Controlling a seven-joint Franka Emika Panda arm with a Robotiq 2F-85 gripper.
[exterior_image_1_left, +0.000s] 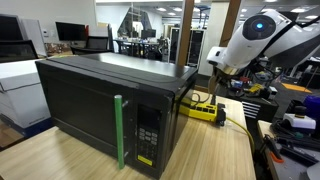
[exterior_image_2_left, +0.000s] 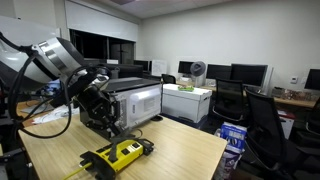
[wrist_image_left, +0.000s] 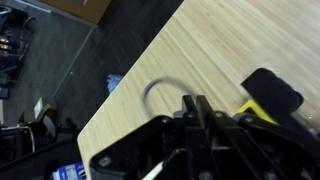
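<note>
A yellow-and-black device lies on the wooden table in front of the microwave. In exterior view 1 the device shows at the microwave's right end, with a yellow cable trailing from it. The wrist view shows my gripper pointing over bare tabletop, its fingertips near each other. Nothing is visible between them, but the true gap is hard to make out. Right of the fingers, a black end and yellow part of the device are partly hidden by the gripper.
The black microwave with a green handle fills much of the table. A curved cable lies past my fingertips in the wrist view. Bare wood lies right of the device; office chairs stand beyond the table edge.
</note>
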